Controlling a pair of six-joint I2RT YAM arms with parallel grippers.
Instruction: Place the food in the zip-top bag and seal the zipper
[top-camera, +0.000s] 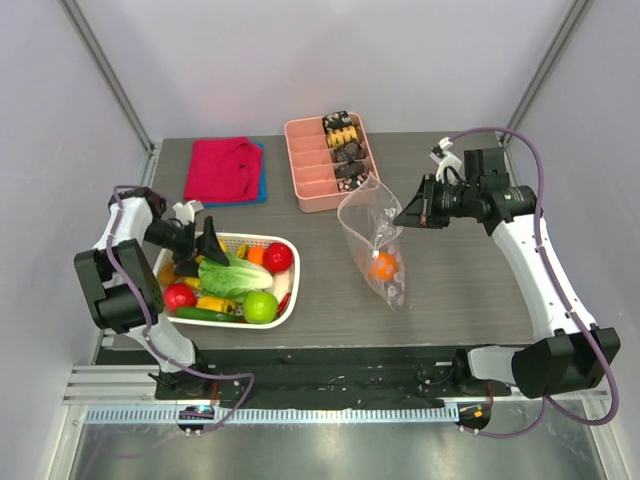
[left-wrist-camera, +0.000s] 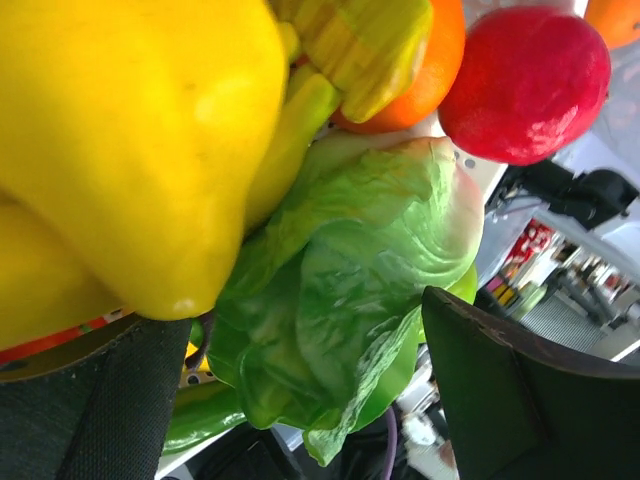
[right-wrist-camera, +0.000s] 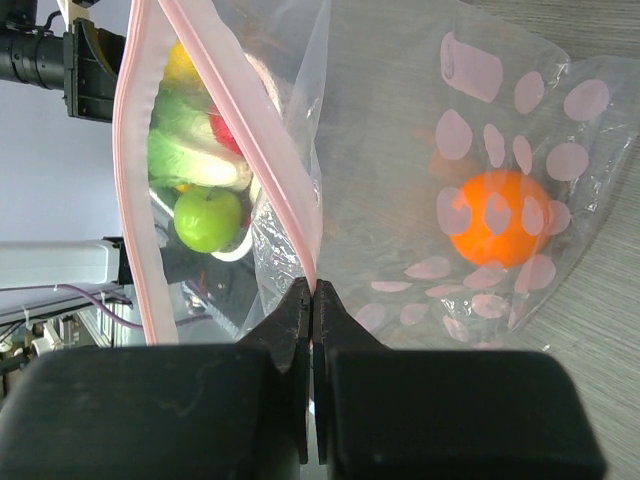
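Observation:
My left gripper (top-camera: 200, 250) is open, down in the white basket (top-camera: 286, 310) on the left. In the left wrist view, lettuce (left-wrist-camera: 340, 270) and a yellow fruit (left-wrist-camera: 140, 160) lie close between and beyond its fingers; red, orange and green items surround them. My right gripper is shut on the rim of the clear zip bag (top-camera: 360, 230), holding it upright with its mouth open. An orange (top-camera: 383, 266) sits inside the bag.
A pink divided tray (top-camera: 310, 170) with small items stands at the back centre. A red cloth (top-camera: 220, 168) on a blue one lies at the back left. The table between basket and bag is clear.

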